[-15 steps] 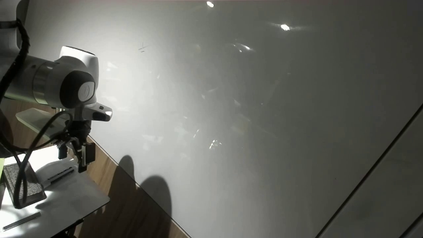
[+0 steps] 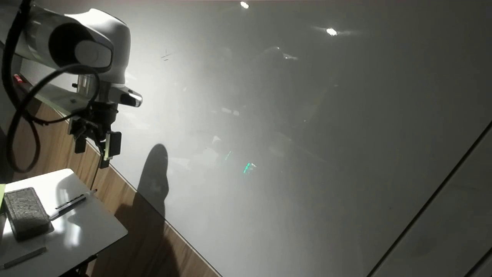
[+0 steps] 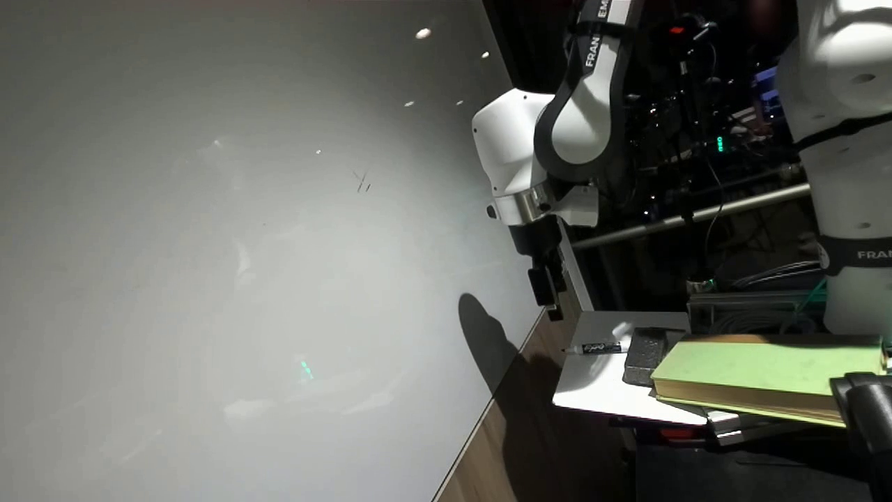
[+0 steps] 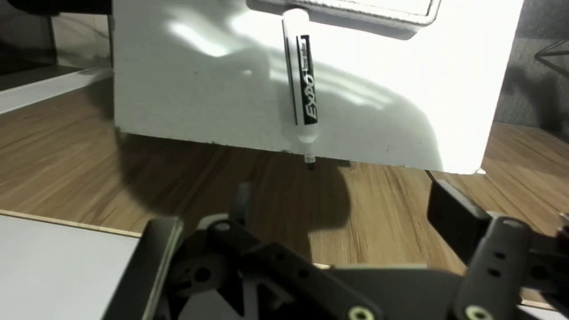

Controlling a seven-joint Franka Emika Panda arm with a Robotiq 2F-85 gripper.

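Note:
A white and black Expo marker (image 4: 302, 80) lies on a small white table (image 4: 202, 106), its dark tip reaching past the table edge. My gripper (image 2: 97, 148) hangs in the air above and beyond that edge, well apart from the marker. Its fingers (image 4: 458, 218) stand wide open with nothing between them. In exterior view 2 the same gripper (image 3: 552, 297) is beside the whiteboard (image 3: 276, 276), which carries a few short dark strokes (image 3: 362, 181).
A grey eraser (image 2: 28, 212) sits on the table behind the marker's end, with a second thin pen-like object (image 2: 23, 257) nearby. A green-covered book (image 3: 752, 368) lies behind the eraser. Wooden panelling (image 4: 240, 176) shows between table and whiteboard. Cables loop beside the arm.
My arm has risen and shifted slightly right in exterior view 1, lifting the open gripper away from the table. The marker's tip end, formerly behind the gripper, now shows.

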